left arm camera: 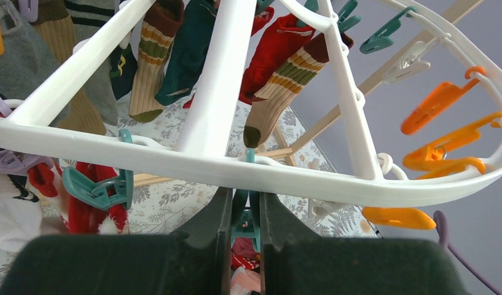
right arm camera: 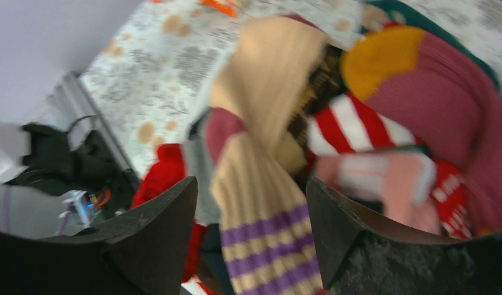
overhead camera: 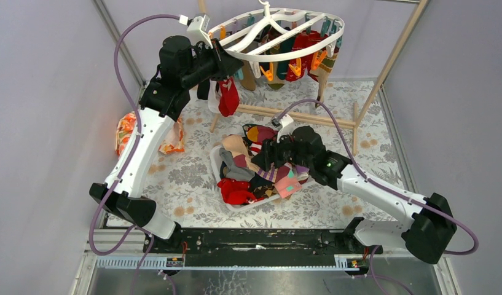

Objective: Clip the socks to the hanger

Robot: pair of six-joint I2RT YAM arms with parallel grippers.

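Note:
A white round hanger (overhead camera: 289,55) with teal, orange and purple clips holds several socks along its far side. My left gripper is shut on a teal clip (left arm camera: 246,230) hanging from the near rim. My right gripper (overhead camera: 263,160) is over the bin (overhead camera: 214,169) of loose socks, its fingers apart around a cream sock with purple stripes (right arm camera: 266,236); whether it touches it is unclear. A red sock (overhead camera: 228,98) hangs at the hanger's left.
The wooden stand (overhead camera: 399,46) frames the hanger at right and behind. An orange-patterned bag (overhead camera: 125,132) lies on the left of the floral mat. The mat is clear to the bin's right.

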